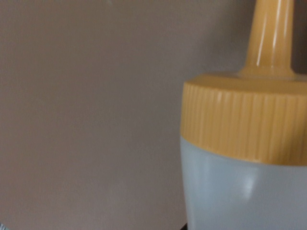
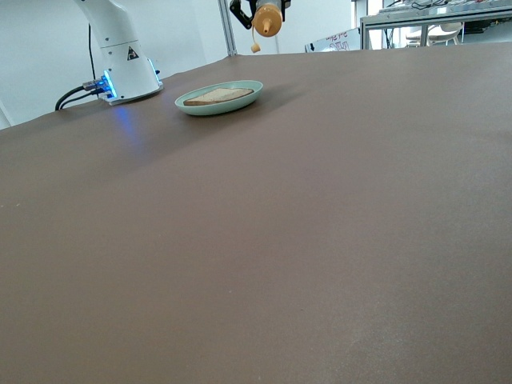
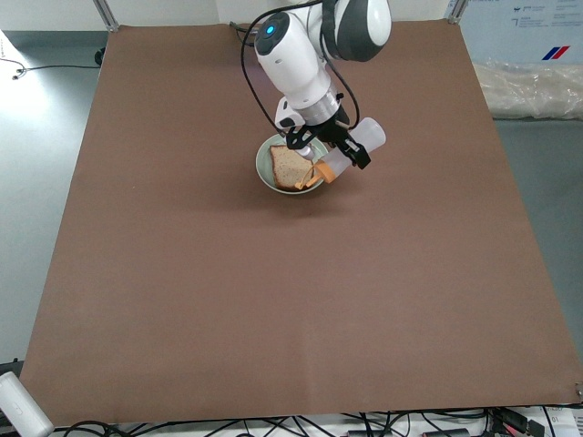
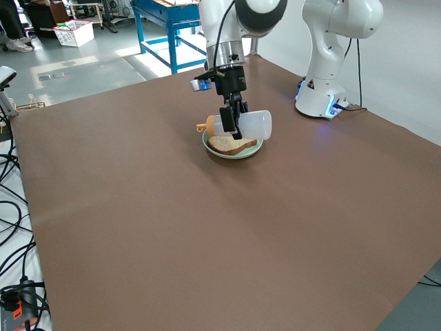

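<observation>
My gripper (image 4: 233, 118) is shut on a translucent squeeze bottle (image 4: 255, 125) with an orange nozzle cap (image 1: 244, 120), held tilted over a pale green plate (image 2: 218, 110) with a slice of bread (image 4: 231, 145) on it. In the left view the bottle (image 3: 368, 135) lies across the gripper (image 3: 339, 152), with the cap near the plate's right side. The top view shows the cap (image 2: 268, 22) above the plate, clearly apart from the bread. The wrist view is filled on the right by bottle and cap.
The brown table (image 3: 301, 291) is otherwise bare. The white robot base (image 4: 317, 100) stands at the back near a wall. Cables and equipment (image 3: 510, 419) lie past the table's edge.
</observation>
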